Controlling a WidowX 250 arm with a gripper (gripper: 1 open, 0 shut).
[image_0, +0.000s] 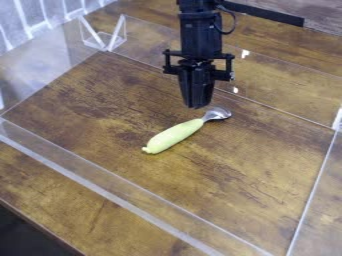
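A spoon with a pale yellow-green handle and a small metal head lies diagonally on the wooden surface inside a clear-walled enclosure. The black gripper hangs from the top of the view, above and behind the spoon's head. It is shut, with nothing seen between its fingers, and appears apart from the spoon.
Clear plastic walls border the wooden work area on the sides, back and front. A white triangular bracket stands at the back left. The floor around the spoon is mostly free.
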